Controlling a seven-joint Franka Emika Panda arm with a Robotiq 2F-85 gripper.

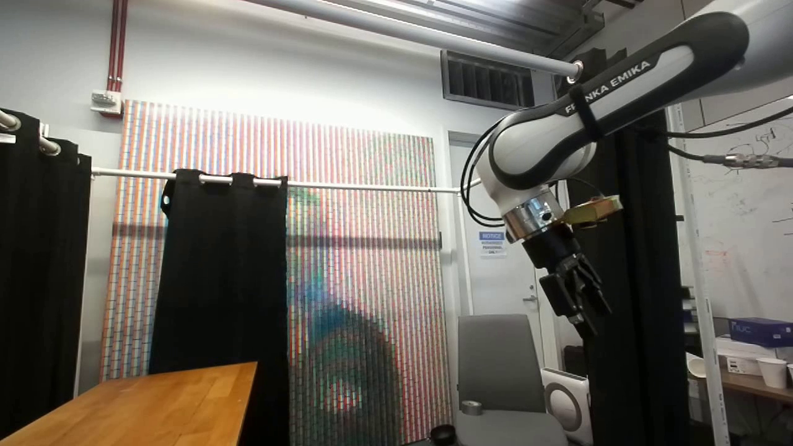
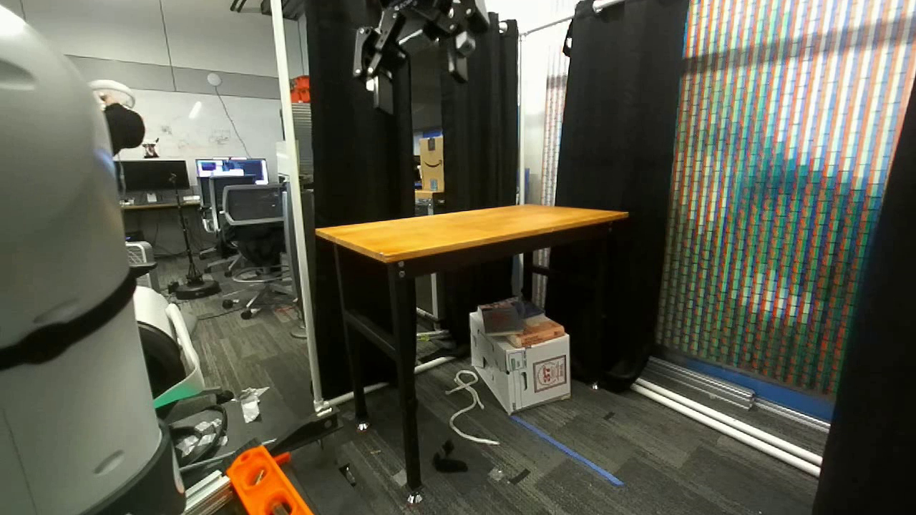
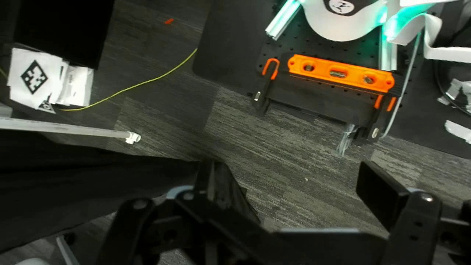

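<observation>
My gripper (image 1: 596,318) hangs in mid-air, tilted, well to the right of the wooden table in exterior view 1. Its fingers stand wide apart at the top of exterior view 2, above the level of the bare tabletop (image 2: 472,227). Looking down from the wrist, I see the open gripper with only grey carpet (image 3: 282,159) far below between its fingers. Nothing is held, and no object lies on the parts of the table that show.
An orange-trimmed mount (image 3: 340,73) sits at the robot's base. Black curtains (image 2: 361,189) hang close behind the table. Under it stands a white box (image 2: 524,369) with things on top. A grey chair (image 1: 502,364) is at the back. The air over the tabletop is clear.
</observation>
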